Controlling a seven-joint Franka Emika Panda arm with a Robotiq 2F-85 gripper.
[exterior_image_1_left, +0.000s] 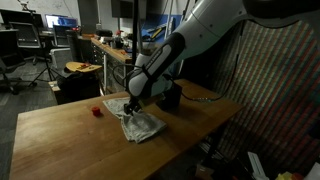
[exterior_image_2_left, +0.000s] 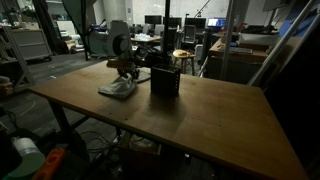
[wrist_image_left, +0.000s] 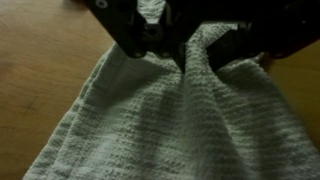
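A light grey, ribbed cloth lies on the wooden table in exterior view 1, and my gripper is down at its upper part. The wrist view has the cloth filling most of the lower picture, bunched into a raised fold between my fingers. There the gripper is part open around that fold; whether both fingers press on it cannot be told. Exterior view 2 has the cloth on the table's far left part, under the gripper.
A black box stands on the table close to the cloth. A small red object sits left of the cloth. The table's near left is bare, as is its right half in exterior view 2.
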